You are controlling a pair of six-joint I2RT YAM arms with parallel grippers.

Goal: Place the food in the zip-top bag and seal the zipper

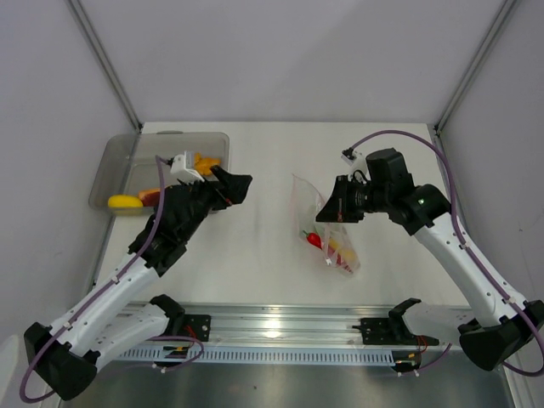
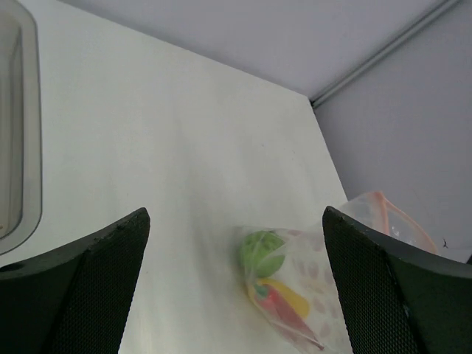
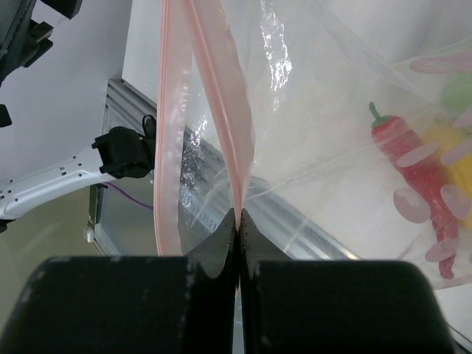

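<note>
My right gripper [image 1: 342, 208] is shut on the upper pink zipper edge of the clear bag [image 1: 306, 204], holding it upright on the table's right half. In the right wrist view the zip strip [image 3: 217, 103] runs down into the fingertips. Inside lie a red chili [image 3: 413, 169], something yellow [image 3: 450, 147] and a green item [image 2: 262, 254]. My left gripper [image 1: 229, 187] stands open and empty, high near the bin's right side, away from the bag.
A grey bin [image 1: 127, 174] at the back left holds a yellow item [image 1: 125, 201], an orange item [image 1: 204, 161] and a brown-red item [image 1: 150, 195], partly hidden by my left arm. The middle of the table is clear.
</note>
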